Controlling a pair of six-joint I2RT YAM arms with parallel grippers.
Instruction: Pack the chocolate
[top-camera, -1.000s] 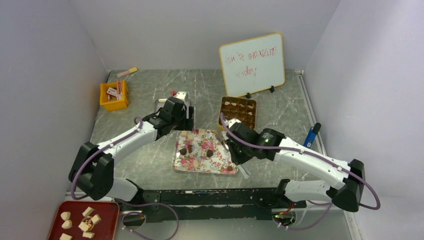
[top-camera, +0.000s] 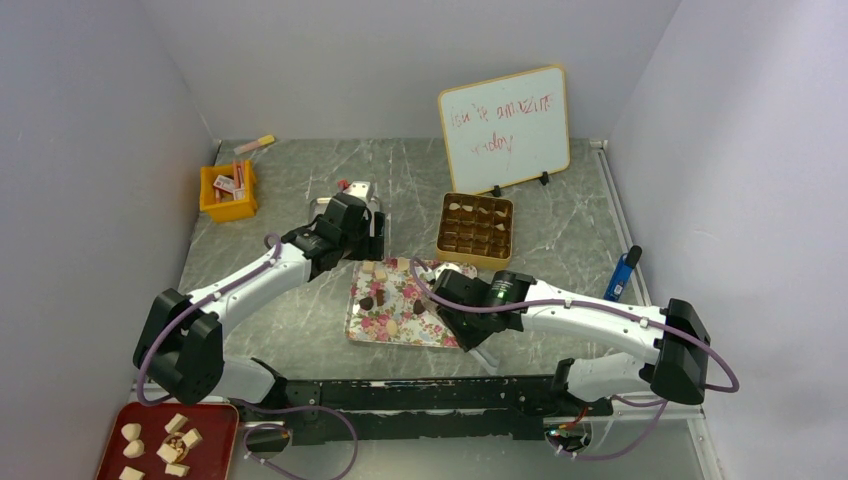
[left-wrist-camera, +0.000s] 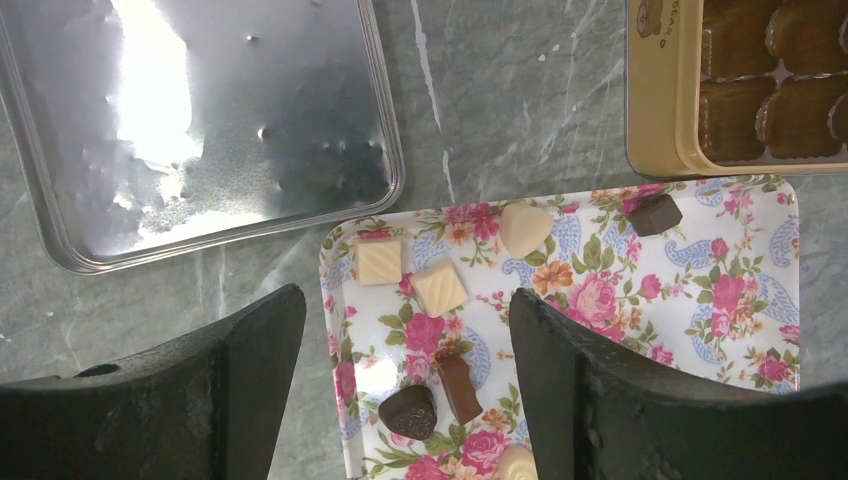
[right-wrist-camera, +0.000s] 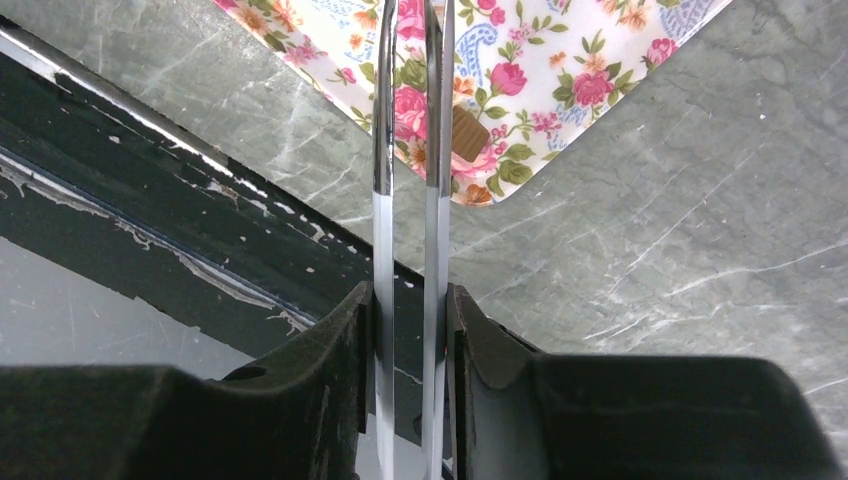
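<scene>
On the floral tray (left-wrist-camera: 610, 310) lie white chocolates (left-wrist-camera: 379, 260), a dark heart chocolate (left-wrist-camera: 407, 410), a brown bar (left-wrist-camera: 458, 383) and other pieces. My right gripper holds long metal tongs over the tray, their blades close together beside a brown chocolate (right-wrist-camera: 470, 133); whether anything is between the tips cannot be seen. My left gripper stands open above the left of the floral tray. The compartmented chocolate box (top-camera: 475, 228) is behind the tray, with a few pieces in it.
A metal tray (left-wrist-camera: 200, 120) lies left of the box. A yellow bin (top-camera: 227, 208), a whiteboard (top-camera: 505, 125) and a blue tool (top-camera: 623, 272) surround the work area. A red tray (top-camera: 120, 445) with pale pieces is at the lower left.
My right arm has moved left and forward over the tray, toward the near edge. The left arm is nearly still.
</scene>
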